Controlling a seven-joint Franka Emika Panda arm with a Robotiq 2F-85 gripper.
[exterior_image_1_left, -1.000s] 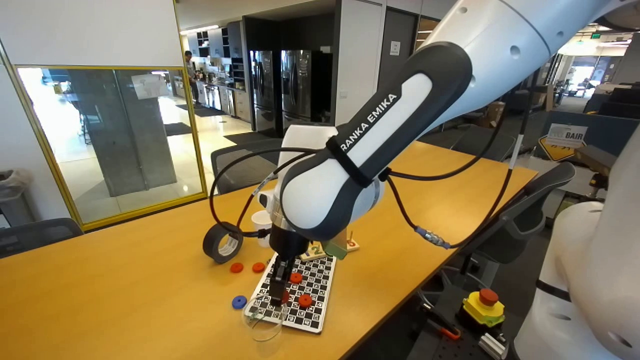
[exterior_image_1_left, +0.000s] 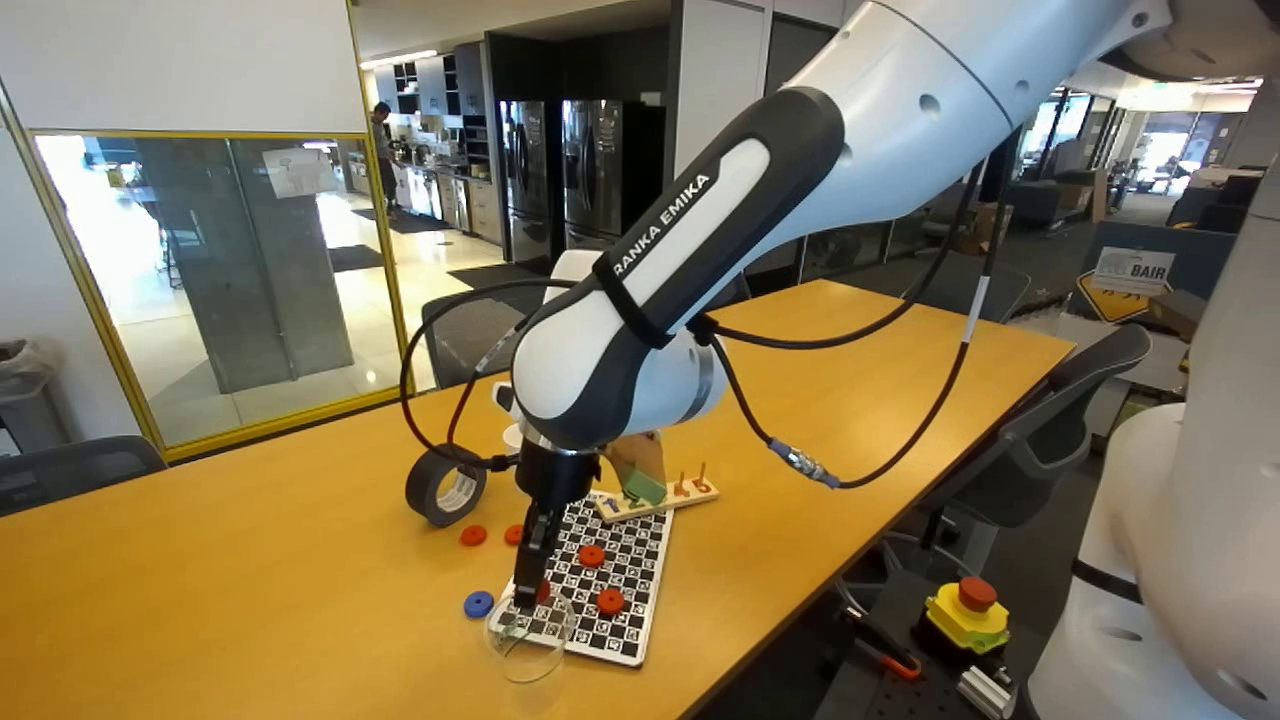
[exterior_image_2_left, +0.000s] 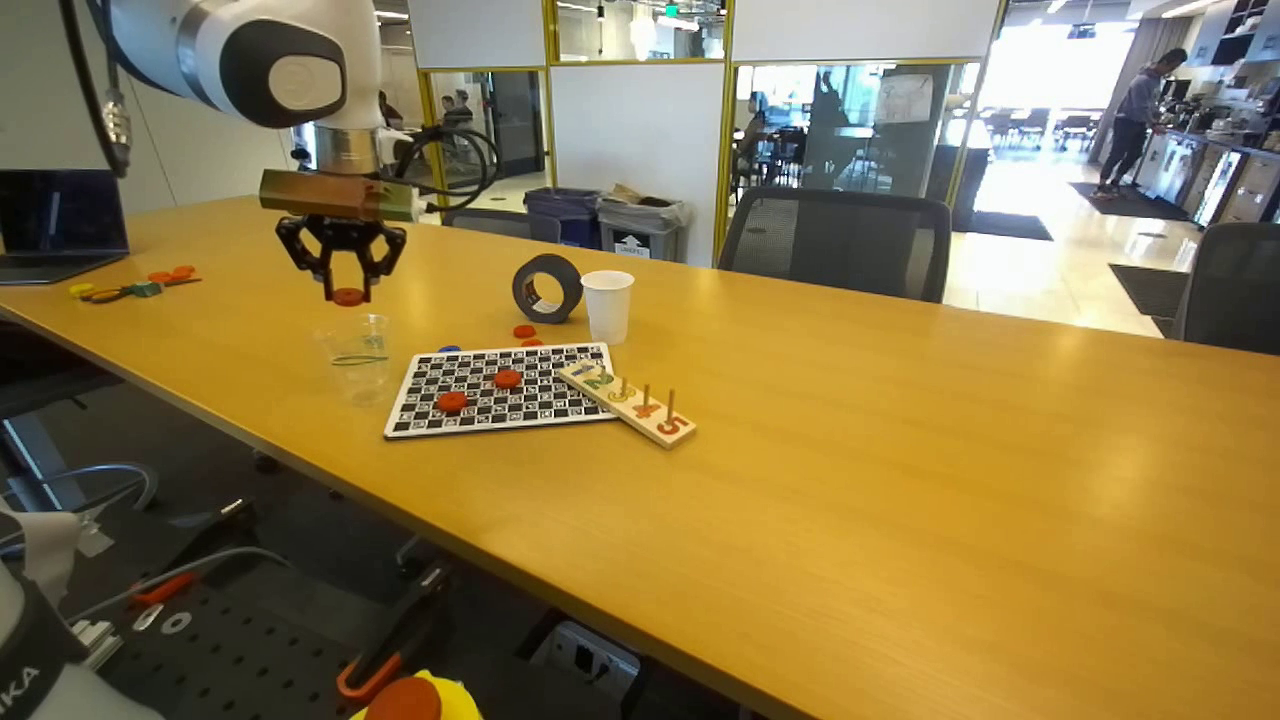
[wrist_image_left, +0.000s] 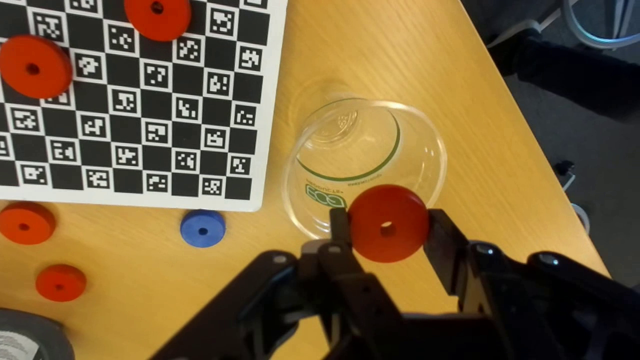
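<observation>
Between the fingertips of my gripper a red disc (wrist_image_left: 390, 239) with a small centre hole is gripped by its sides. A clear plastic cup (wrist_image_left: 393, 144) stands on the table below it; in the wrist view the disc overlaps the cup's near rim. Exterior view 2 has the gripper (exterior_image_2_left: 348, 295) and disc above the cup (exterior_image_2_left: 360, 366), with a small gap between. From the other side, the gripper (exterior_image_1_left: 528, 600) hangs over the cup's (exterior_image_1_left: 528, 654) back rim. Whether the disc is fully within the rim I cannot tell.
Two red discs (exterior_image_2_left: 507, 378) lie on the checkered board (exterior_image_2_left: 420, 414). A blue disc (wrist_image_left: 202, 228) and two more red ones (wrist_image_left: 62, 282) rest on the wood beside it. Black tape (exterior_image_2_left: 528, 292), a white cup (exterior_image_2_left: 608, 308) and a numbered peg strip (exterior_image_2_left: 654, 420) stand nearby.
In exterior view 1 the arm and gripper have shifted left, carrying the red disc from over the board's edge toward the clear cup. The objects on the table have stayed put.
</observation>
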